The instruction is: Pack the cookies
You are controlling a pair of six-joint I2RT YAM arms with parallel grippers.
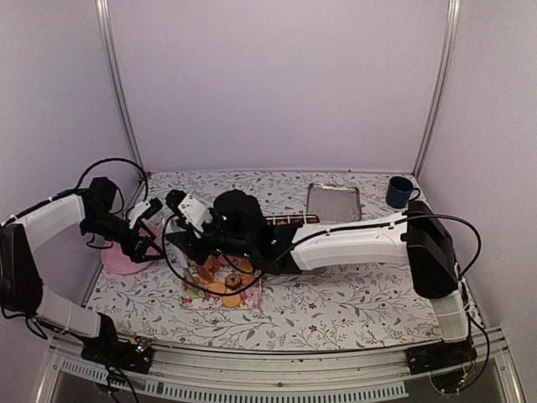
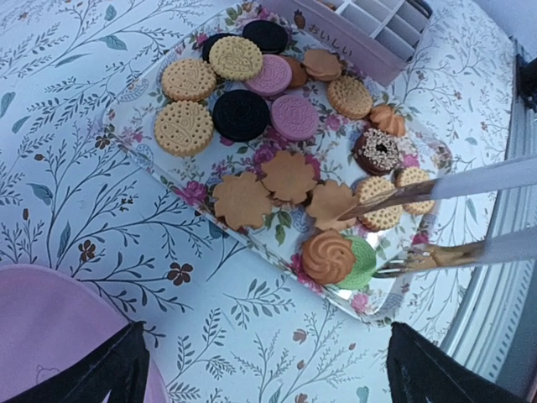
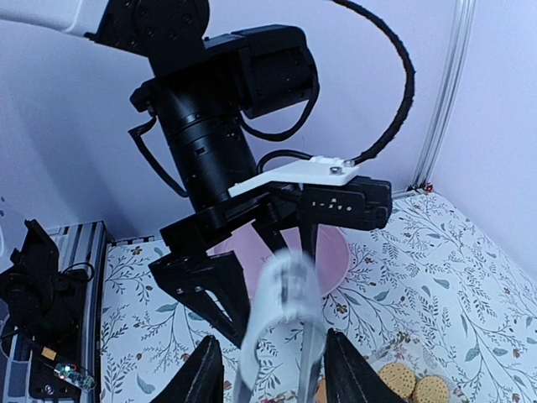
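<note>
Between the spread fingers of my right gripper stand pale, see-through tongs (image 3: 288,294). In the left wrist view, their two brownish tips stand apart over the tray's near right corner, by the green cookie (image 2: 359,262) and a brown swirl cookie (image 2: 328,257). Whether the tips touch any cookie I cannot tell. Round, flower-shaped, black and pink cookies lie on the floral tray (image 2: 134,109). To the right of it is the compartment box (image 2: 377,42), mostly covered by my right arm in the top view. My left gripper (image 1: 149,250) is open and empty, over the pink plate's right side.
The pink plate (image 1: 122,260) lies at the left. At the back right are an empty metal tray (image 1: 333,202) and a dark blue mug (image 1: 401,191). My right arm stretches across the table's middle; the front right of the table is clear.
</note>
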